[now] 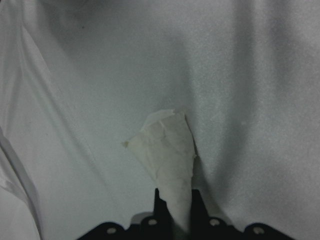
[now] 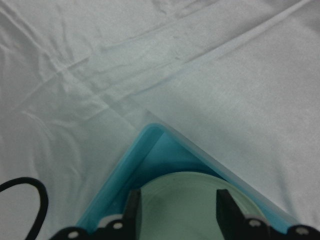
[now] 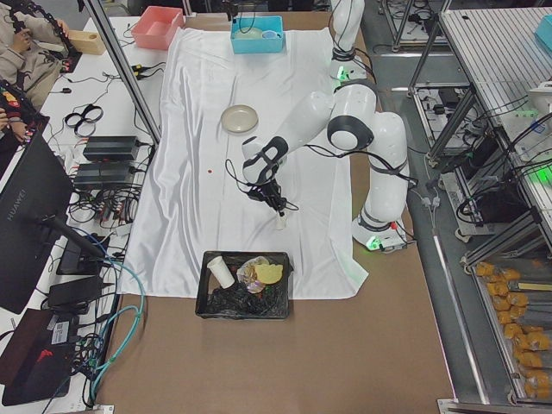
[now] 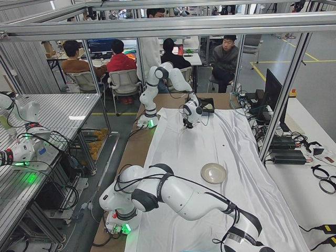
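A crumpled off-white piece of paper (image 1: 165, 150) is held by my left gripper, which is shut on it low over the white cloth (image 3: 207, 190); the same gripper (image 3: 278, 207) is at the middle front of the cloth in the camera left view. My right gripper stands open over a blue bin (image 2: 150, 140) with a pale green round plate or lid (image 2: 185, 205) inside, nothing visibly held.
A black tray (image 3: 241, 306) with a white cup, crumpled wrapping and a yellow item lies at the cloth's front edge. A beige plate (image 3: 239, 118) rests on the cloth. The cloth around them is mostly clear.
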